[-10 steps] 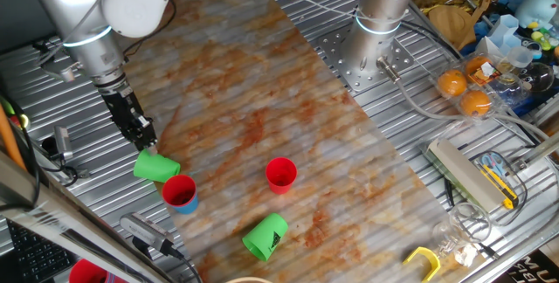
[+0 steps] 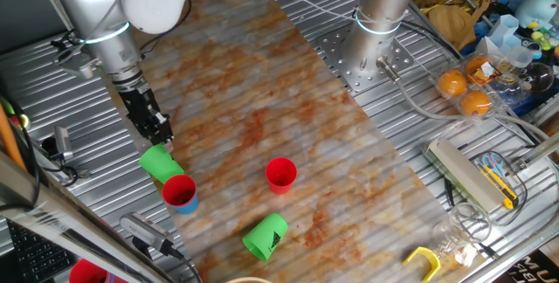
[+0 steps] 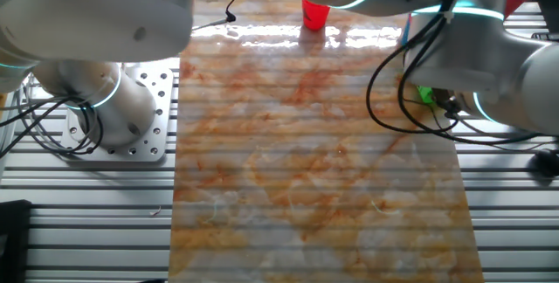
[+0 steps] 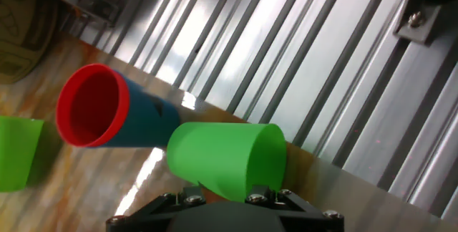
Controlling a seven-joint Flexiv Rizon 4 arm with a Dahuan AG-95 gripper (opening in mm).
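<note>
A green cup (image 4: 215, 157) lies on its side at the edge of the marbled board, right in front of my gripper. The fingertips reach the cup's near side in the wrist view; whether they grip its wall or only touch it cannot be told. Exterior view 1 shows the gripper (image 2: 161, 140) just above this green cup (image 2: 161, 163). Close beside it is a cup with a red inside and blue outside (image 2: 180, 194). A red cup (image 2: 281, 176) stands apart on the board, and a second green cup (image 2: 265, 236) lies on its side.
Bare metal slats (image 4: 300, 53) border the board beyond the cup. A grey device with a cable (image 2: 148, 231) sits nearby. My arm's base (image 2: 367, 60) stands across the board. The board's upper half is clear.
My gripper has moved a little to the right and down in exterior view 1. The nearest green cup has shifted slightly right and turned; the other cups have not moved.
</note>
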